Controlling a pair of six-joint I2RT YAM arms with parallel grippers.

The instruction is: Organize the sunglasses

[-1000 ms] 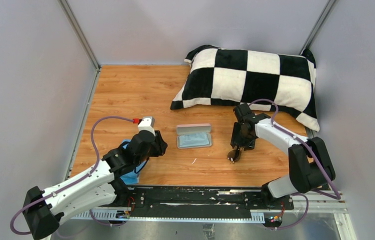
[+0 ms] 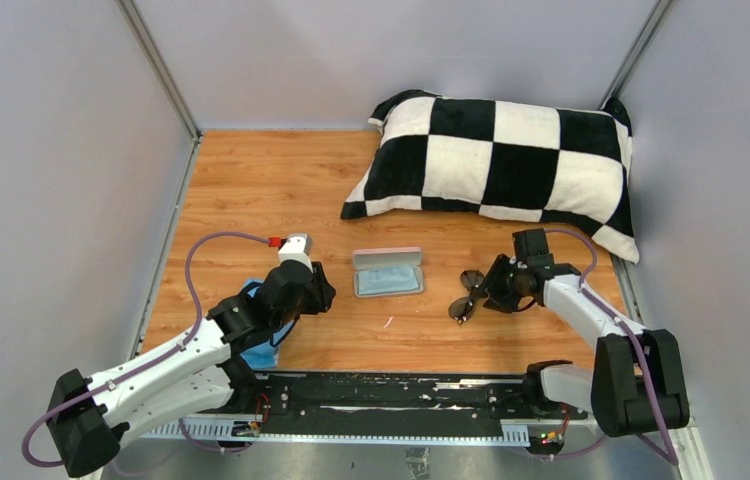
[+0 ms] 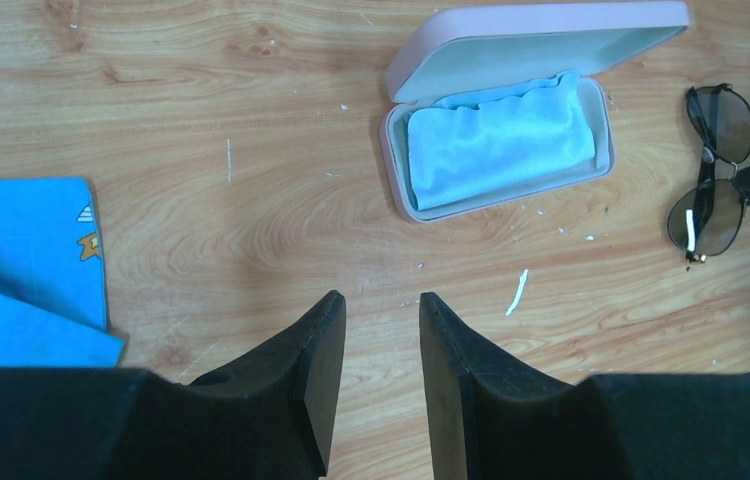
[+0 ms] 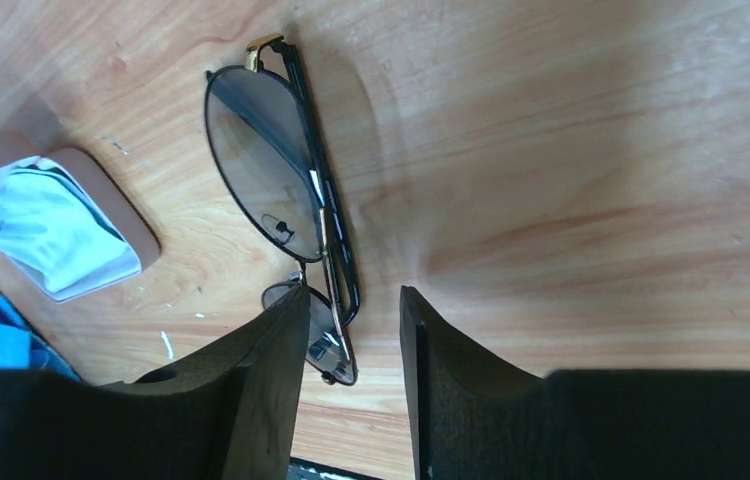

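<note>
The dark-lensed sunglasses (image 2: 462,309) lie on the table right of the case, with their arms folded in. In the right wrist view the sunglasses (image 4: 261,165) stretch from upper middle down behind the left finger. My right gripper is open just above them, nothing gripped. An open case (image 2: 388,285) with a pinkish lid holds a blue cloth (image 3: 501,140) in its tray. My left gripper hangs open over bare wood, left of the case and empty.
A blue printed pouch (image 3: 31,270) lies beneath the left arm, partly hidden in the top view. Along the back leans a checkered pillow (image 2: 491,155). Bare wood surrounds the case, with a small white scrap (image 3: 517,292) in front of it.
My right gripper has shifted right and toward the front, uncovering more of the sunglasses. They lie slightly farther left and at a different angle. The left arm looks still.
</note>
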